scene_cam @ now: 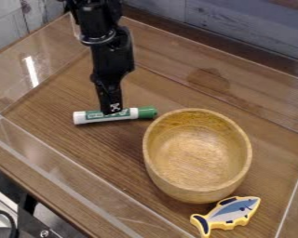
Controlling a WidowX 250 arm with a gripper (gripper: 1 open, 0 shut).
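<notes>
A black robot arm reaches down from the top left, its gripper [111, 104] shut just above a white-and-green tube [94, 117] that lies on the wooden table [226, 74]. Whether the fingertips touch the tube cannot be told. A tan round bowl [196, 153] sits to the right of the tube.
A blue-and-yellow fish toy [225, 215] lies at the front right, below the bowl. The table's back and left are clear. Black cables are at the bottom left corner.
</notes>
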